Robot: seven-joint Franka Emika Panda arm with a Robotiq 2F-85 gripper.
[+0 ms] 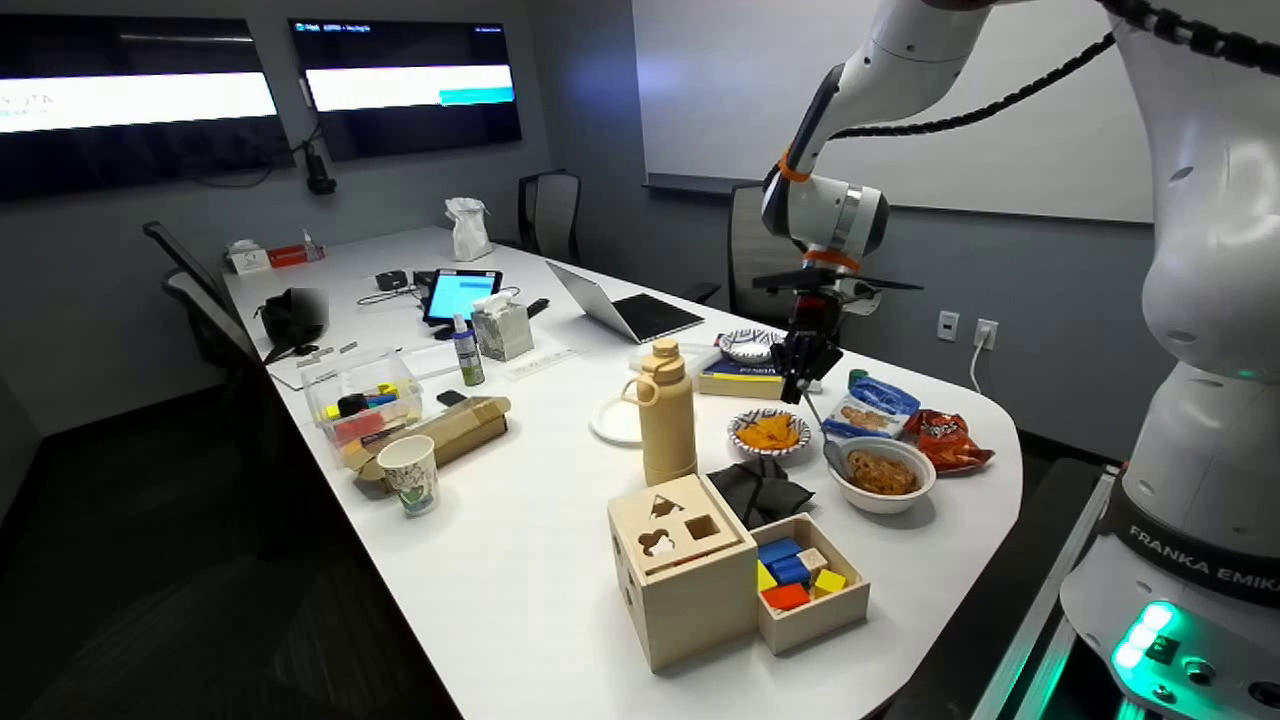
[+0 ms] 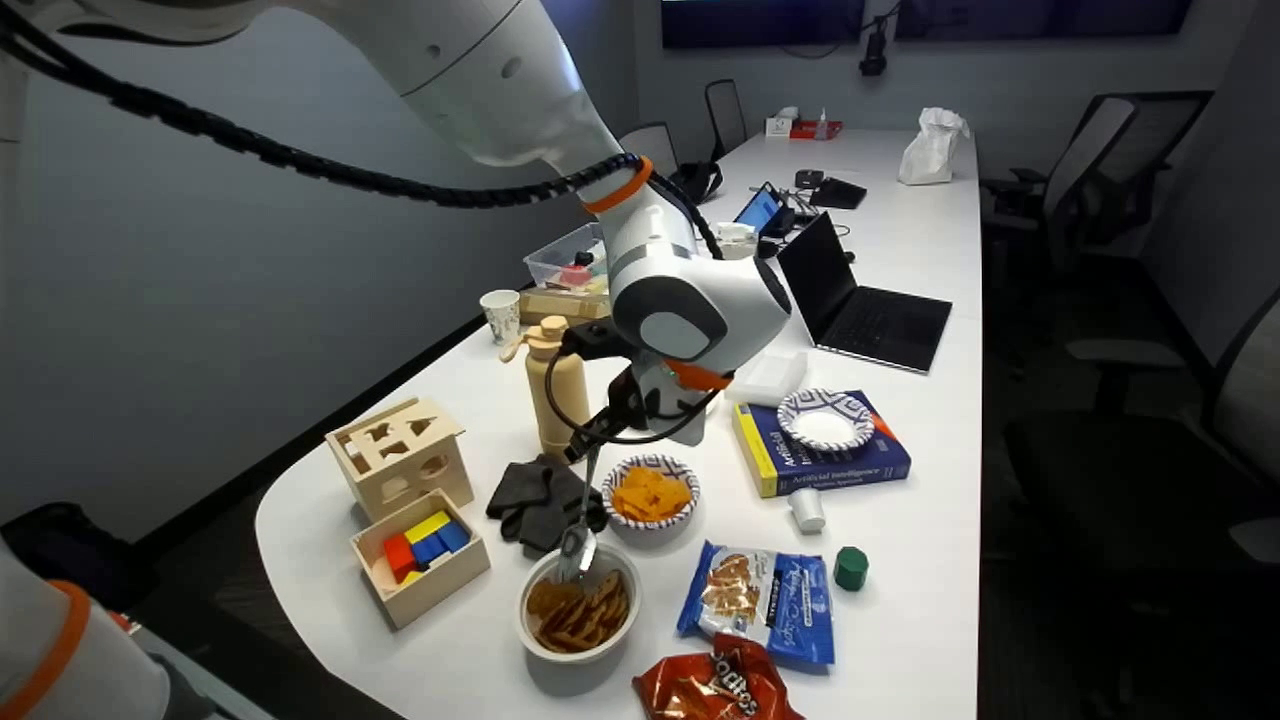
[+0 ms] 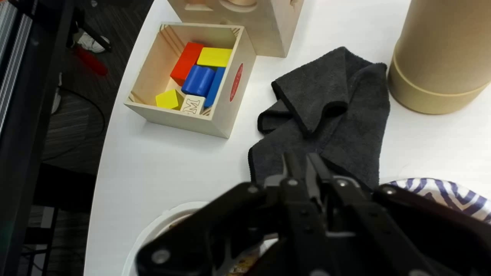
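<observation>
A long-handled metal spoon (image 2: pixel 578 551) hangs head-down from my gripper (image 2: pixel 590 449), which is shut on its handle. Its head meets the inner side of a white bowl (image 2: pixel 529 614) of brown crisps (image 2: pixel 581 620); whether it touches the crisps is unclear. In exterior view 1 the gripper (image 1: pixel 793 386) stands above and left of the bowl (image 1: pixel 883 502), the spoon (image 1: pixel 834 457) slanting down to its rim. From the wrist, the fingertips (image 3: pixel 290 165) show close together over a dark cloth (image 3: pixel 317 110), and the arm's own parts hide most of the bowl (image 3: pixel 154 227).
A patterned bowl of orange chips (image 2: pixel 649 493) sits close beside the spoon. The tan bottle (image 1: pixel 668 420), wooden block box (image 2: pixel 419 558) and shape sorter (image 1: pixel 708 594) stand nearby. Blue (image 2: pixel 768 600) and red (image 2: pixel 720 684) snack bags lie near the white bowl.
</observation>
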